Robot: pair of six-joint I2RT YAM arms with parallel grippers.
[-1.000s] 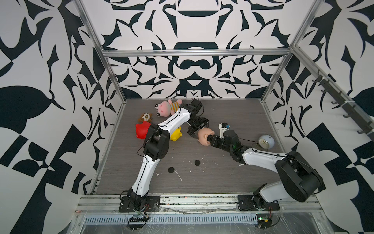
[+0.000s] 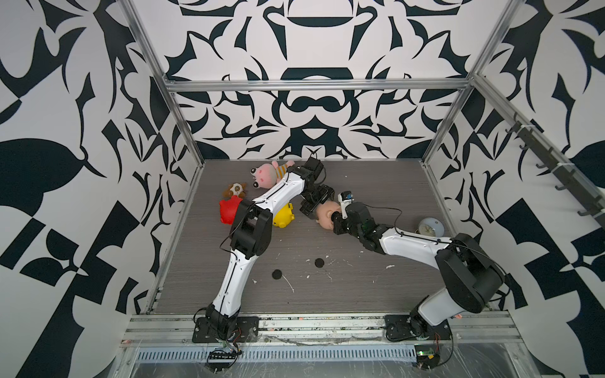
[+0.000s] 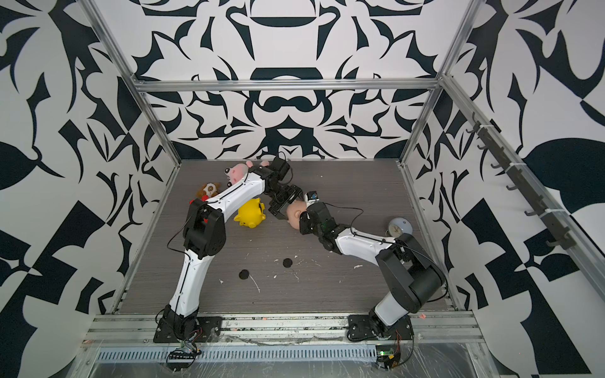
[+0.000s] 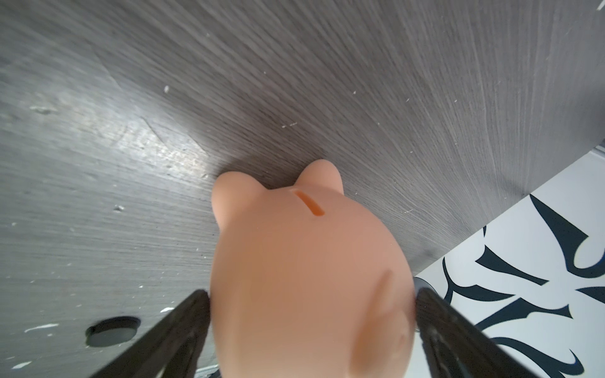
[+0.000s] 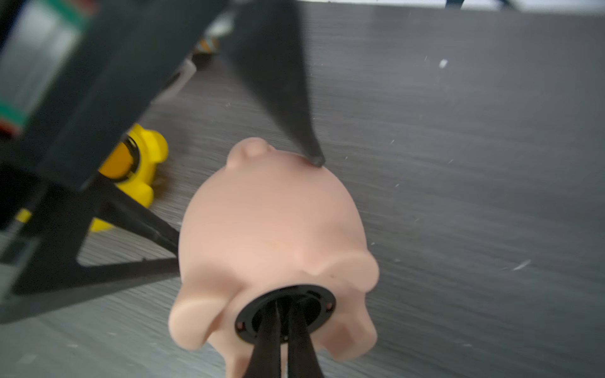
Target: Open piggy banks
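A peach piggy bank (image 2: 324, 215) lies on its side at table centre, its coin slot (image 4: 308, 203) showing in the left wrist view. My left gripper is open around its body, one finger at each side. The right wrist view shows the pig's underside with a black ring (image 5: 321, 293) round an opening. The fingertips of my right gripper are shut together, nothing between them, at or inside that opening.
A yellow piggy bank (image 3: 250, 213), a red one (image 2: 230, 208), a pink striped plush toy (image 2: 266, 176) and a brown one (image 2: 236, 189) are at the left. A pale round object (image 2: 431, 228) sits at the right. Two black discs (image 2: 276, 274) lie at the front.
Over the last second the peach piggy bank and my left gripper have shifted slightly back and left. My right arm has moved the same way, its wrist turning.
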